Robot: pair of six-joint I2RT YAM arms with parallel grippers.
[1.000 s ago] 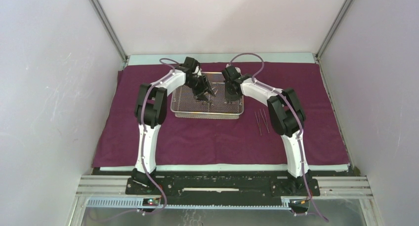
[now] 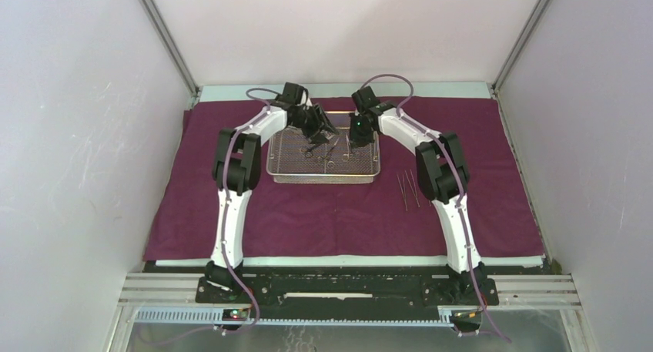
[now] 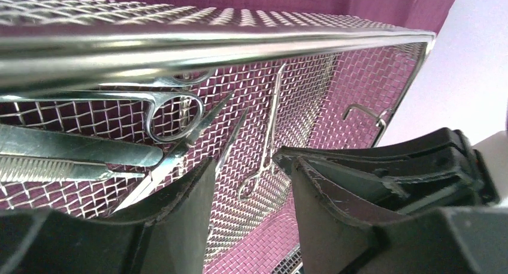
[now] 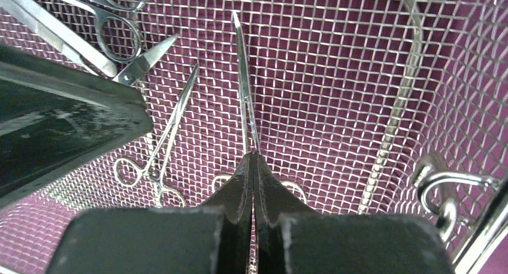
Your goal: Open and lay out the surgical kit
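Observation:
The wire mesh basket (image 2: 323,175) stands on the burgundy cloth with metal instruments inside. My left gripper (image 2: 326,135) is open over its middle, with nothing held between its fingers. My right gripper is shut, nothing showing between its fingers; its tips overlap the middle of a slim ring-handled instrument (image 4: 242,58) and hide part of it. Whether they touch it I cannot tell. To its left lies a second ring-handled instrument (image 4: 174,121). Scissor-like handles (image 3: 180,115), flat tweezers (image 3: 78,143) and a pointed blade (image 3: 203,124) lie in the basket's left part.
Several thin instruments (image 2: 410,190) lie on the cloth (image 2: 339,221) right of the basket. The basket's thick rim (image 3: 239,46) and a wire hook (image 4: 449,184) rise near the grippers. Both grippers are close together. Cloth in front is clear.
Both grippers have shifted slightly toward the back over the basket. The instruments under the right gripper show more clearly now. Those on the cloth have not moved.

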